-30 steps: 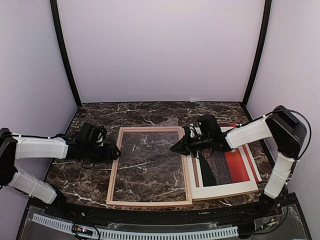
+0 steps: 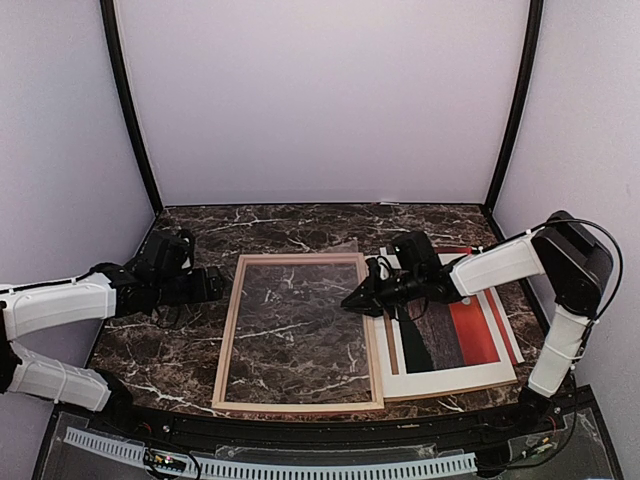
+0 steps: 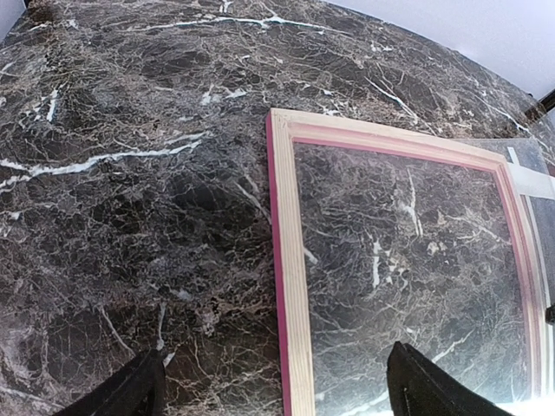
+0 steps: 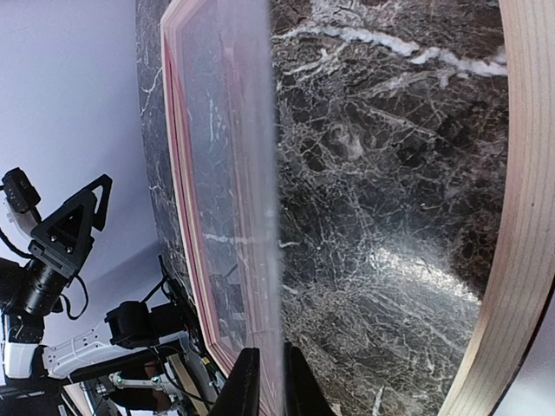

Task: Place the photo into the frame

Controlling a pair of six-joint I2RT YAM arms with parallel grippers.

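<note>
A light wooden frame (image 2: 229,335) lies flat on the marble table, with marble showing through its middle. My right gripper (image 2: 362,302), near the frame's right side, is shut on the edge of a clear sheet. In the right wrist view this sheet (image 4: 266,173) appears nearly edge-on between the fingers, over the frame. One see-through corner (image 2: 347,245) sticks out past the frame's far edge. To the right lies the photo (image 2: 475,335), dark and red with a white border. My left gripper (image 2: 215,283) is open and empty, just left of the frame.
Wooden edging (image 2: 450,392) runs along the near side of the photo. Bare marble (image 2: 180,365) lies left of the frame, and more marble (image 2: 290,225) is clear along the back. White walls close in the table.
My left gripper has moved left, from the frame's left side to just off it. The clear corner beyond the far edge looks smaller. The right arm has barely moved.
</note>
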